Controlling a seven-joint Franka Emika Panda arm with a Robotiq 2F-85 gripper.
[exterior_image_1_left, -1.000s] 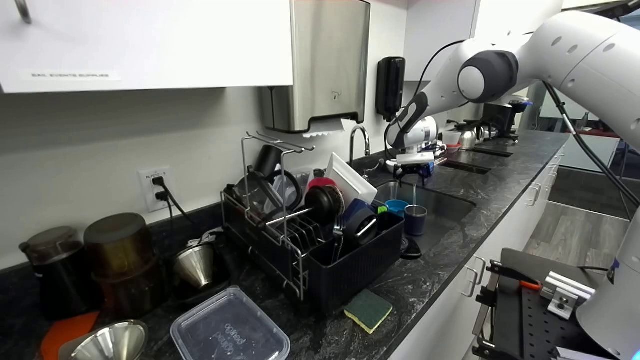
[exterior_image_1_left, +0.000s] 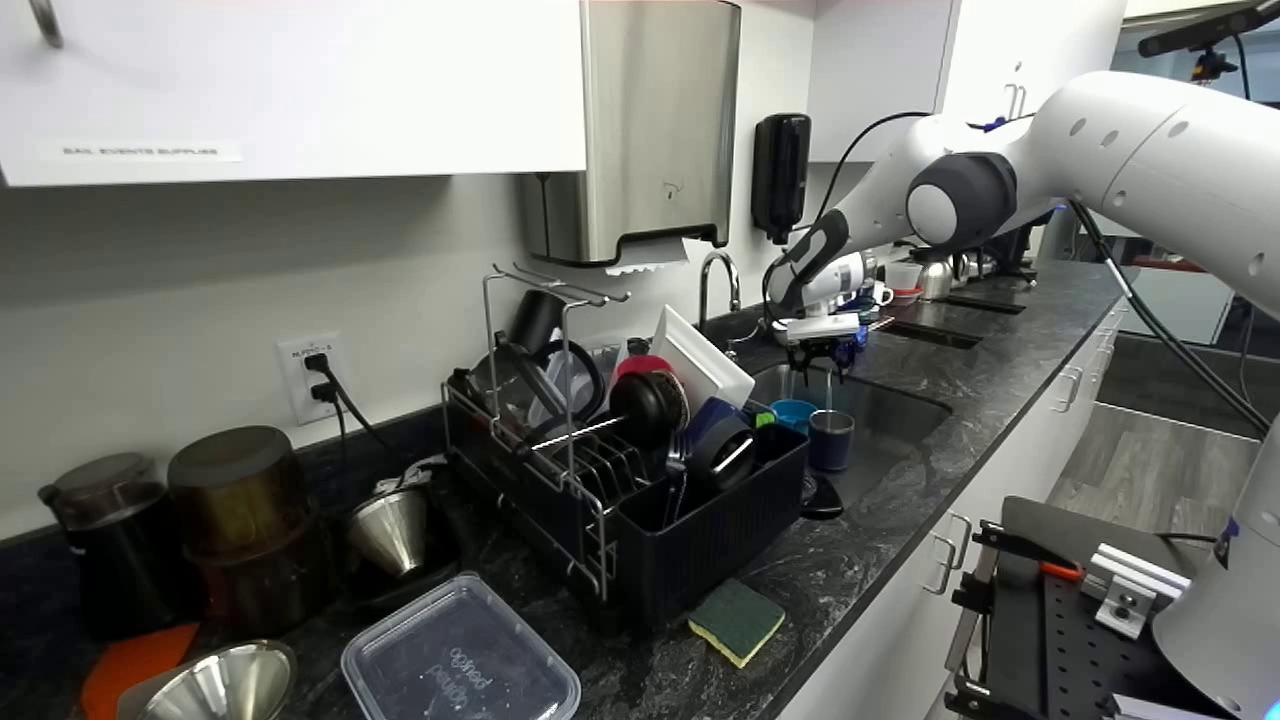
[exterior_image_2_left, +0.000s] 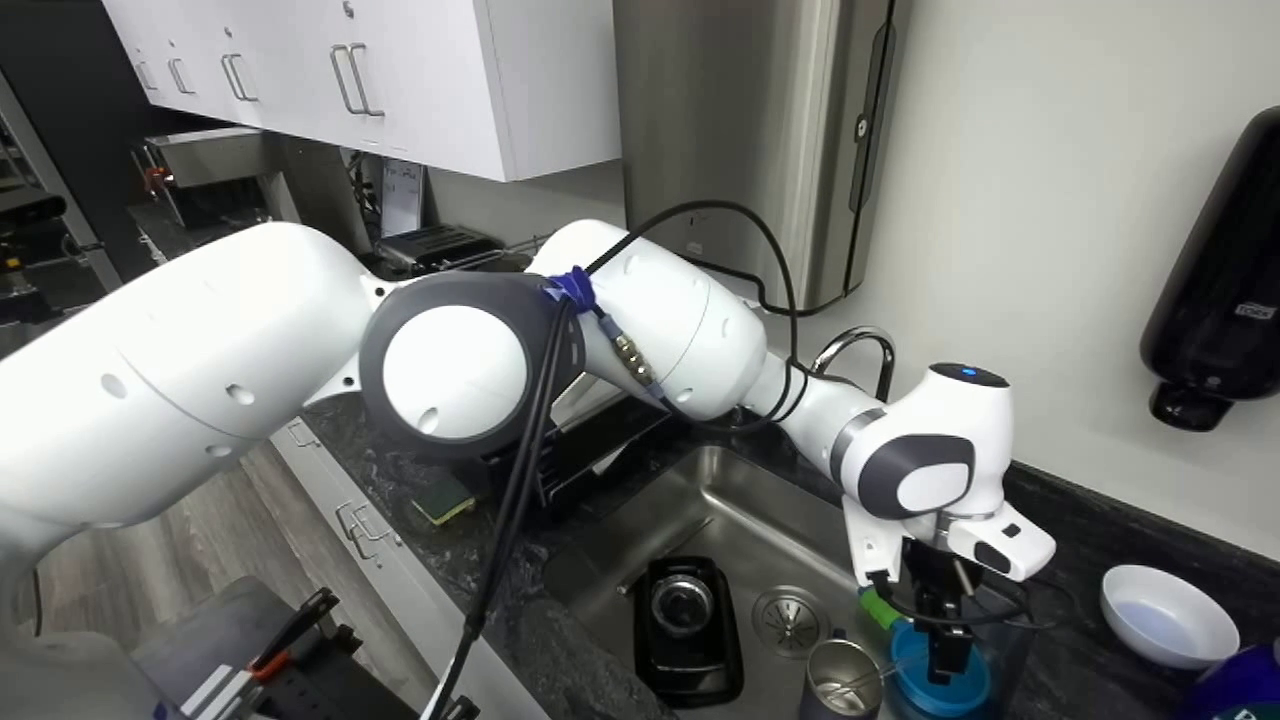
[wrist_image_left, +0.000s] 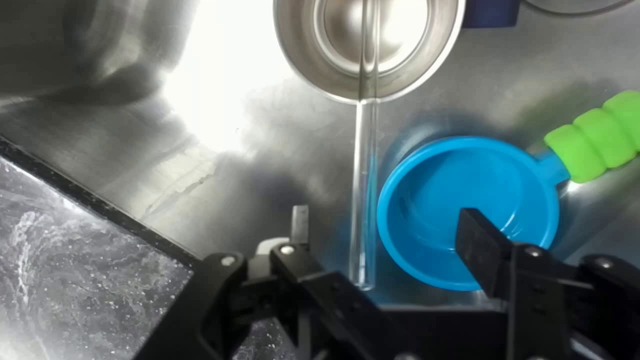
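In the wrist view my gripper has its fingers apart, and nothing is clamped between them. A clear rod (wrist_image_left: 363, 198) leans out of a metal-lined cup (wrist_image_left: 300, 42) and crosses the space between the fingers. To its right sits a blue scoop (wrist_image_left: 420, 198) with a green ribbed handle (wrist_image_left: 595, 139); my right finger (wrist_image_left: 477, 243) overlaps its bowl in this view. Exterior view 1 shows the dark outside of the cup (exterior_image_1_left: 830, 446) in the sink, below and just in front of my gripper. How far the fingertips stand above the rod is unclear.
The steel sink (exterior_image_2_left: 744, 504) also holds a black tray (exterior_image_2_left: 687, 672) with a round glass item in it. A full dish rack (exterior_image_1_left: 720, 546) stands beside the sink, with a sponge (exterior_image_1_left: 738, 620) in front. A white bowl (exterior_image_2_left: 1166, 614) rests on the counter.
The arm has come down, its elbow clearly lower, and my gripper hangs slightly lower over the sink. The cup, scoop and dish rack have stayed where they were.
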